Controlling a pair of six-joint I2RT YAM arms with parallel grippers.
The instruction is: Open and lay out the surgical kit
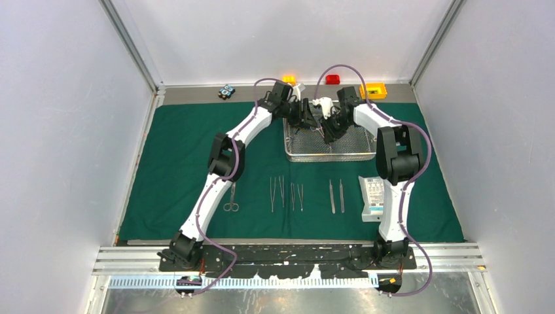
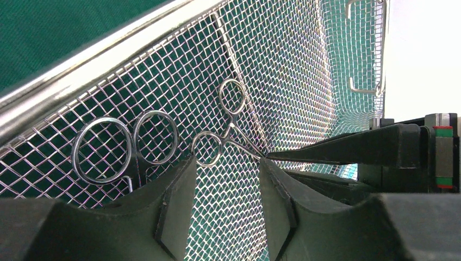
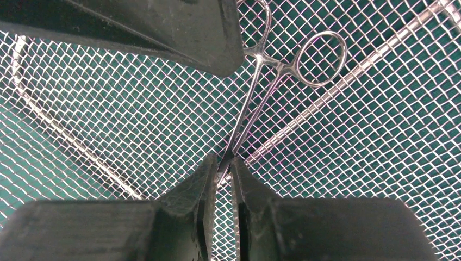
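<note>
Steel ring-handled forceps (image 3: 247, 103) lie over the mesh floor of the wire tray (image 1: 332, 157). My right gripper is shut at the forceps' slim end; whether the tips are pinched between its fingertips cannot be told. In the left wrist view the fingers of my left gripper stand apart. The near ring of those forceps (image 2: 207, 149) shows in that gap, and whether it is gripped does not show. One dark finger (image 3: 217, 54) of the left gripper covers part of a forceps ring in the right wrist view.
Another ring-handled instrument (image 2: 139, 147) lies in the tray beside the left fingers. On the green drape (image 1: 177, 157) lie scissors (image 1: 231, 197), several tweezers (image 1: 273, 194), two slim handles (image 1: 336, 196) and a white packet (image 1: 372, 198). The drape's left side is clear.
</note>
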